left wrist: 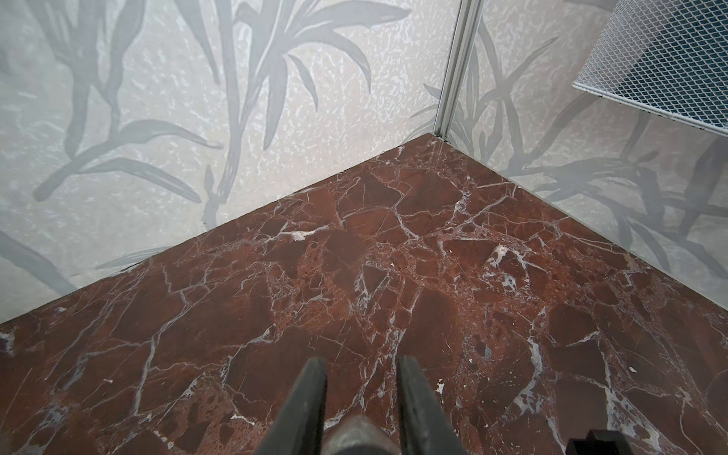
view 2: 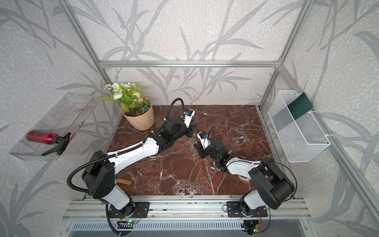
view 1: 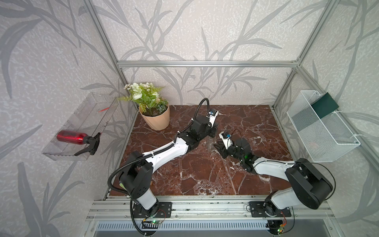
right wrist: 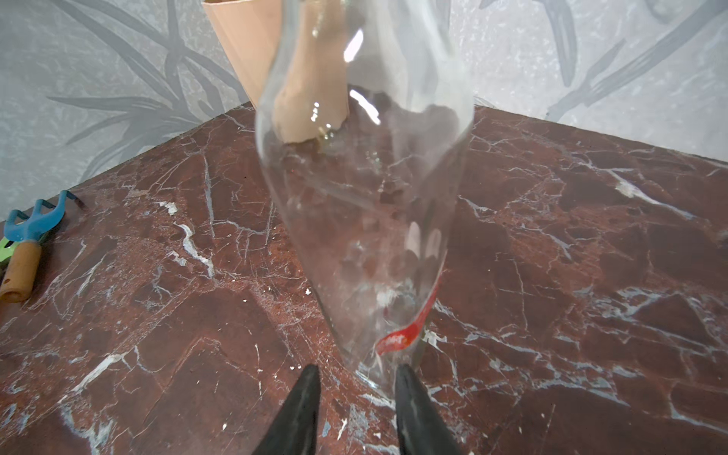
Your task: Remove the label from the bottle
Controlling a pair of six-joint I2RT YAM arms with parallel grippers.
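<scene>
A clear bottle [right wrist: 364,197] hangs upright or slightly tilted over the dark red marble table. My left gripper [view 1: 213,131] is shut on its upper end, which shows as a rounded glassy tip between the fingers in the left wrist view. Low on the bottle is a narrow red strip [right wrist: 399,337], perhaps the label; its full outline cannot be made out. Facing the bottle's bottom, my right gripper has its fingers apart. Whether they touch the glass is unclear. From above, the bottle is faint and partly covered by the grippers.
A flower pot [view 1: 158,120] stands at the back left. A clear wall tray [view 1: 59,154] holds a red bottle [view 1: 71,136], and a white mesh basket [view 1: 321,136] hangs at right. A small blue rake [right wrist: 38,220] lies near the front left. The back right of the table is bare.
</scene>
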